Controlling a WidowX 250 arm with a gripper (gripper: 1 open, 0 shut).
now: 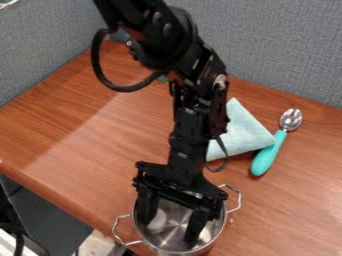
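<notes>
My black gripper (pixel 177 212) reaches down from the top of the view into a steel pot (pixel 225 206) with two wire handles at the bottom of the view. Its fingers are low inside the pot, and whether anything is between them cannot be seen clearly. A pale green cloth (pixel 243 130) lies behind the arm, and a spoon with a turquoise handle (pixel 270 150) lies to its right.
The wooden table (pixel 74 125) is clear on the left and at the far right. Grey partitions (pixel 267 45) stand along the back and left. The table's edge is at the lower left, near the pot.
</notes>
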